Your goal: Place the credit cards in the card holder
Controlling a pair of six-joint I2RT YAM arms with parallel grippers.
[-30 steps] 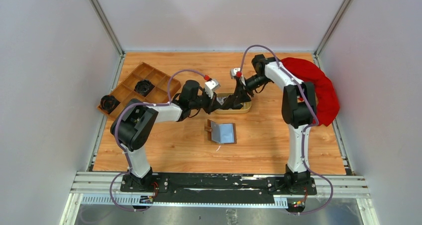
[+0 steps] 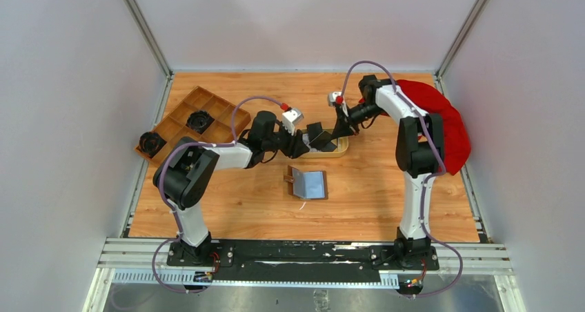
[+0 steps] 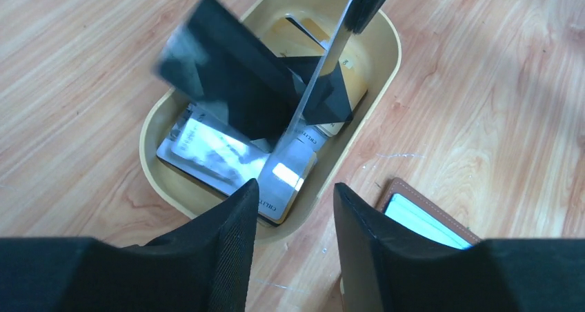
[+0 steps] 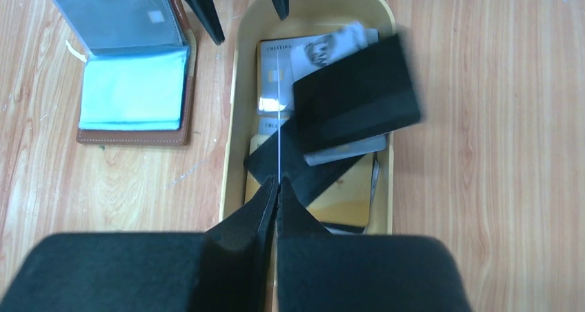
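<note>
My right gripper is shut on a thin card (image 4: 279, 112), seen edge-on in the right wrist view and reaching toward the left gripper's fingers. The left gripper stands open, nothing between its fingers. A blurred dark card (image 3: 231, 70) hangs tilted over the beige box (image 3: 397, 56), apart from both grippers. Inside that box lie another black card (image 4: 276, 153), a silver card (image 4: 269, 63), a card with a portrait (image 4: 321, 52) and gold cards (image 4: 348, 198). The open brown card holder (image 2: 308, 186) lies on the table below the box.
A divided wooden tray (image 2: 183, 129) with two black coils stands at the back left. Red cloth (image 2: 441, 122) covers the right side, behind the right arm. Bare table surrounds the card holder.
The right gripper has moved a little to the right, away from the left one. The left gripper has opened. A dark card has come apart from the grippers above the box.
</note>
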